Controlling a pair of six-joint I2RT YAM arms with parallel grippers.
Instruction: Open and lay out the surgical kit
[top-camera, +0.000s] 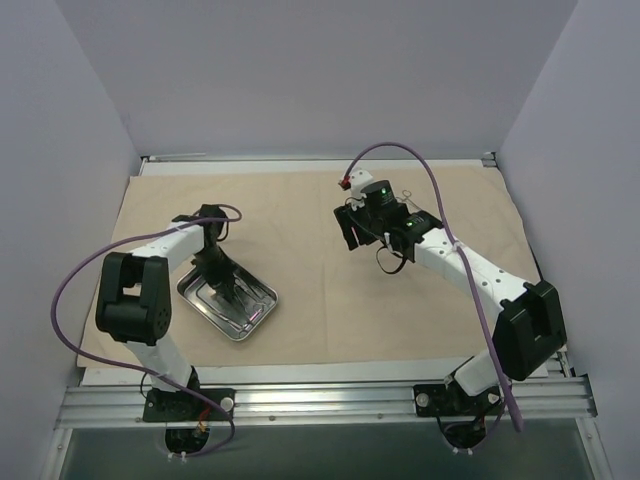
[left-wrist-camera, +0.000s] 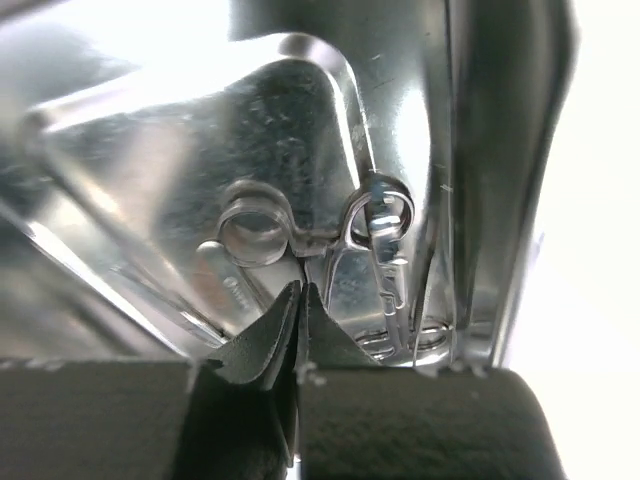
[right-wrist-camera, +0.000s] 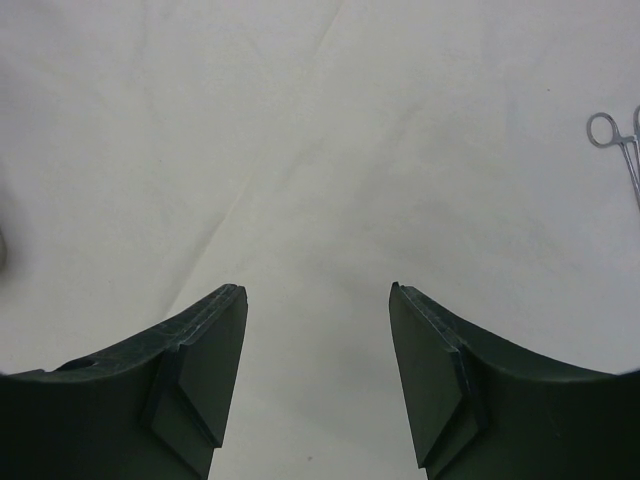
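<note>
A metal tray stands at the left of the cloth with several steel instruments in it. In the left wrist view, a ring-handled clamp lies in the tray, its two rings joined by a short bar. Beside it is a flat marked handle, and more rings show lower right. My left gripper is shut, its tips just below the clamp's bar; nothing clear shows between them. Over bare cloth, my right gripper is open and empty. Another ring-handled instrument lies on the cloth, cut off by the right edge.
The beige cloth is clear between the tray and the right arm, and along its front right. Behind the right gripper, instrument rings show on the cloth, partly hidden by that arm. Grey walls stand left, right and behind.
</note>
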